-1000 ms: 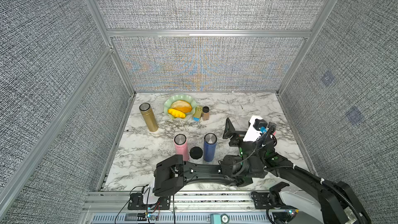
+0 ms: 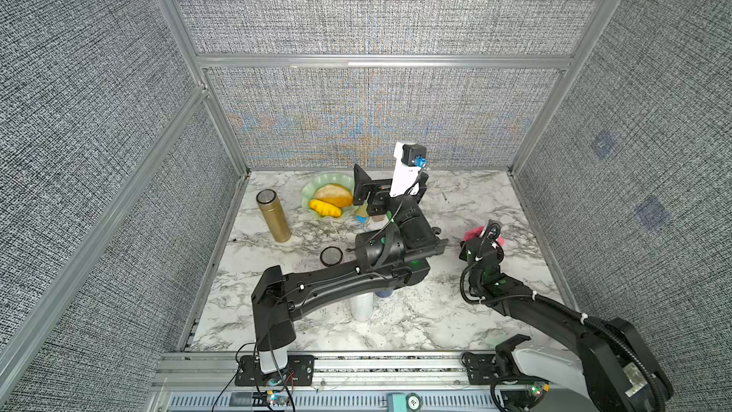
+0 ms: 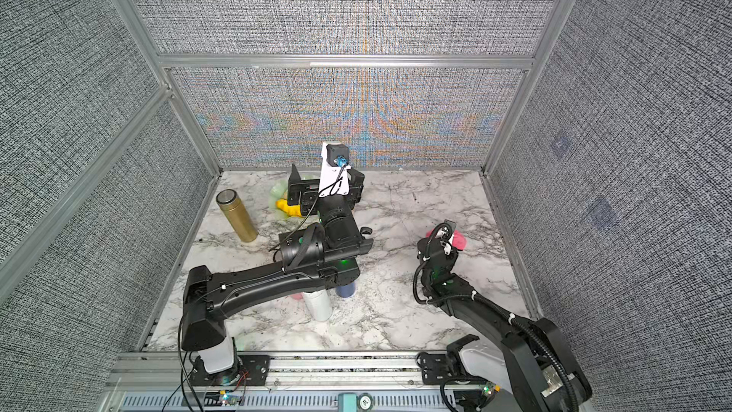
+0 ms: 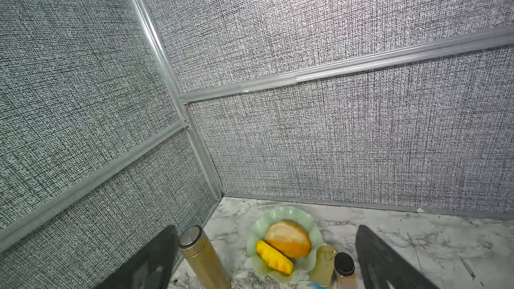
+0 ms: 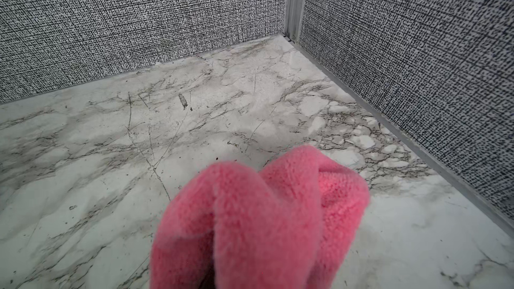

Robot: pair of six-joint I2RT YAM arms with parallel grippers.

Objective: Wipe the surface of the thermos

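The gold thermos (image 2: 274, 217) stands upright at the left of the table, its silver lid showing; the left wrist view has the same gold thermos (image 4: 206, 259) low between the fingers, some distance off. My left gripper (image 2: 390, 183) is open and empty, raised above the table to the right of that thermos. In the right wrist view a bunched pink cloth (image 5: 262, 224) fills the front of my right gripper, whose fingers it hides; the gripper is shut on the cloth. Below my left arm, a white thermos (image 3: 317, 305) and a blue thermos (image 3: 345, 290) are partly hidden.
A green bowl (image 4: 313, 224) holds yellow and orange food. Beside it stand a small gold-coloured item (image 4: 324, 267) and a black-capped jar (image 4: 344, 265). The back right of the marble table (image 5: 133, 112) is bare.
My left arm has swung left and away from the right gripper, toward the back of the table. It now covers the thermoses in the middle. The right arm has shifted slightly.
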